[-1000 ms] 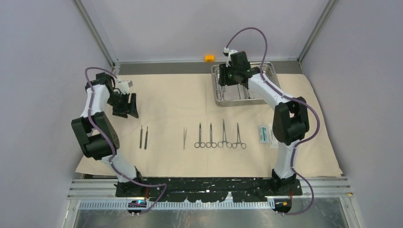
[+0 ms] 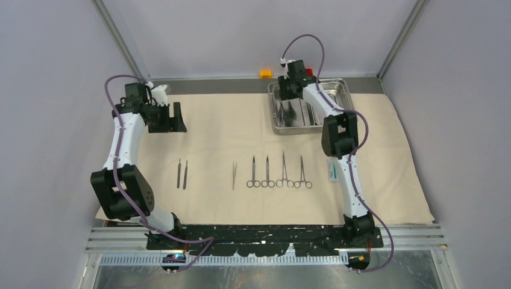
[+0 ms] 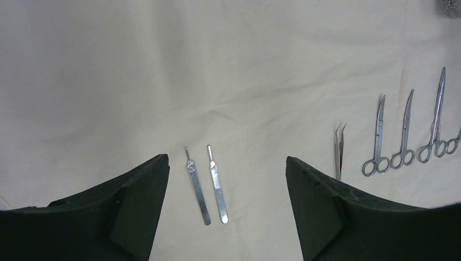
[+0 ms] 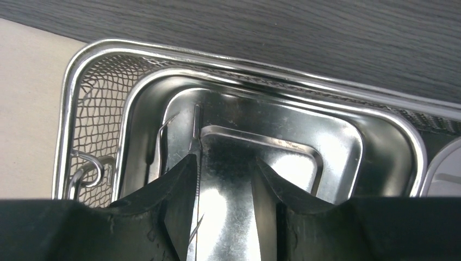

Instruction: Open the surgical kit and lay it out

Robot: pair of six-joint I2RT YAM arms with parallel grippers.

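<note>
Inside the metal mesh basket [image 2: 288,130] lies a steel tray [image 4: 282,92] with thin instruments along its left side, among them a long slim one [image 4: 196,125] and a hooked one [image 4: 158,149]. My right gripper is over the tray, its fingers apart with nothing between them. At the left of the cloth, my left gripper hovers with a wide gap, holding nothing. Two scalpel handles [image 3: 206,187] lie on the cloth in front of it. Tweezers [image 2: 234,175], two scissors [image 2: 260,174] and two longer ring-handled clamps [image 2: 293,174] lie in a row to the right.
A small packet [image 2: 332,170] lies beside the right forearm, partly hidden. Behind the basket are a yellow piece [image 2: 265,73] and a red piece [image 2: 309,71]. The cloth's back middle [image 2: 223,120] is clear.
My left gripper has moved away from the front edge and slightly right. The right gripper has shifted slightly toward the back of the basket, and its elbow has swung left over the packets.
</note>
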